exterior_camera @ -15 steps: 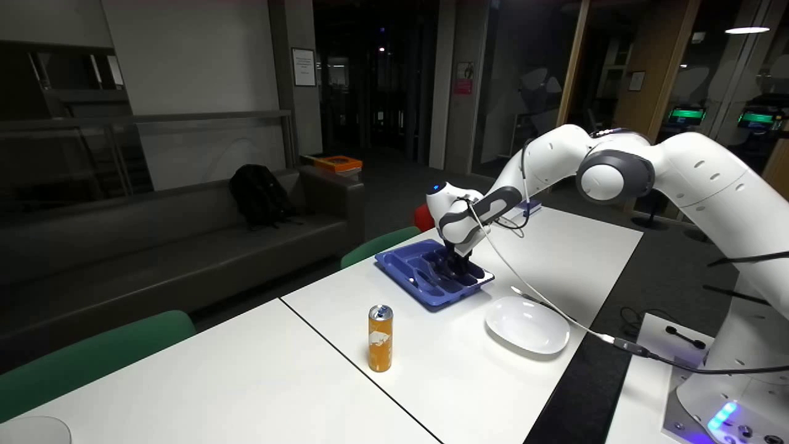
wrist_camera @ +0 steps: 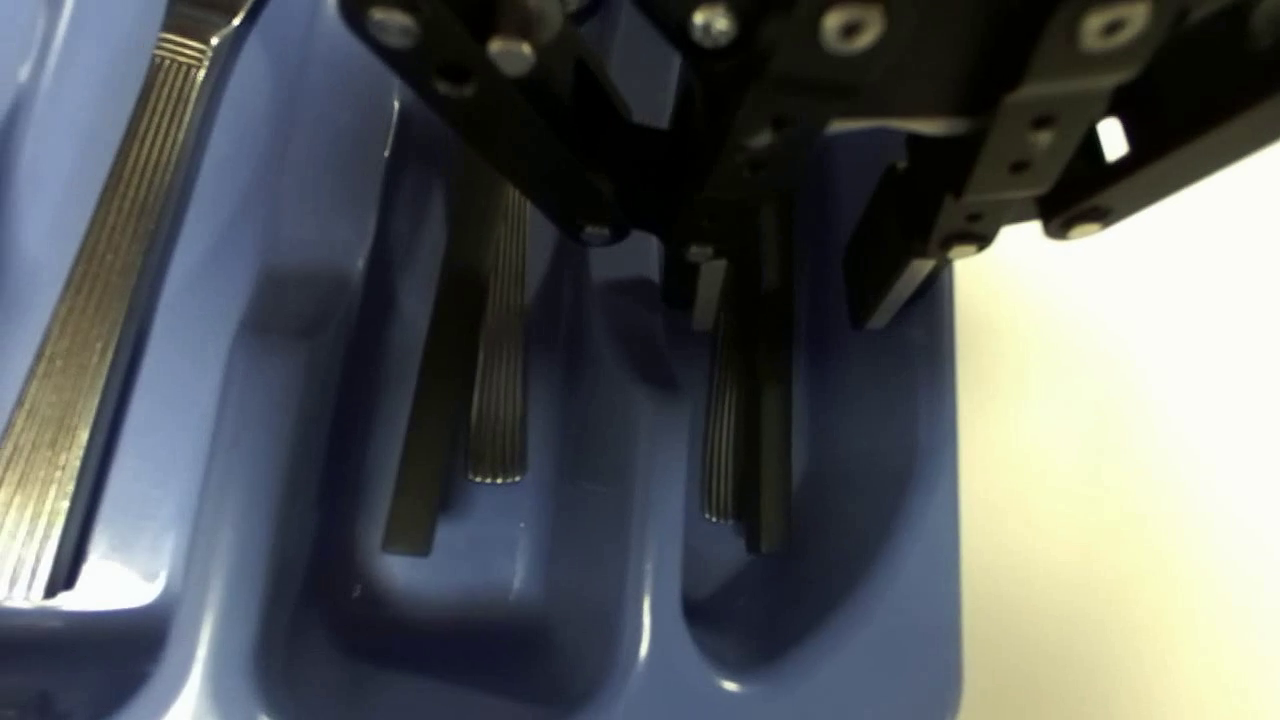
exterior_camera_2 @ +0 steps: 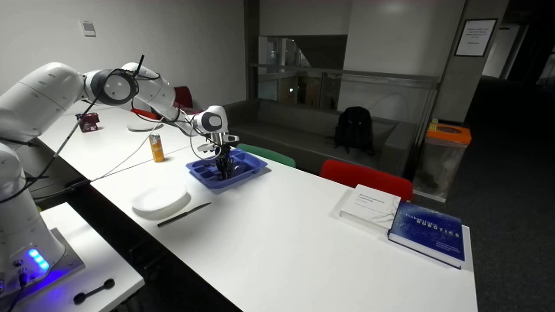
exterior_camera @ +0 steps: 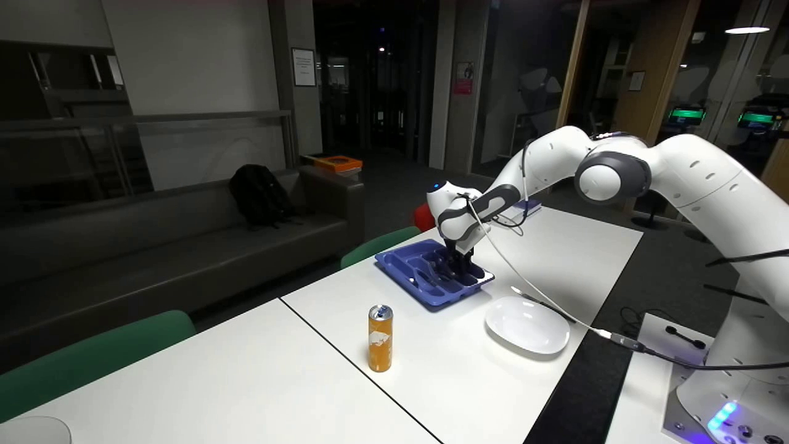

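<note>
In the wrist view my gripper is part open over the right-hand compartment of the blue cutlery tray (wrist_camera: 654, 672). A black-handled utensil (wrist_camera: 774, 444) and a ribbed metal handle (wrist_camera: 722, 444) lie together there. The left finger is close above the metal handle, while the right finger is near the tray's outer wall, with a gap between it and the black handle. Neither handle is visibly clamped. In the neighbouring compartment are another black handle (wrist_camera: 420, 468) and another ribbed handle (wrist_camera: 498, 408). The exterior views show the gripper (exterior_camera_2: 223, 165) down at the tray.
A white plate (exterior_camera: 529, 325) and a black-handled knife (exterior_camera_2: 184, 214) lie near the tray. An orange can (exterior_camera: 380, 340) stands upright to one side. Two books (exterior_camera_2: 370, 207) rest at the table's far end, with clear tabletop between them and the tray.
The wrist and gripper have shifted very slightly and sit a touch lower at the tray. The tray, can and plate have stayed in place.
</note>
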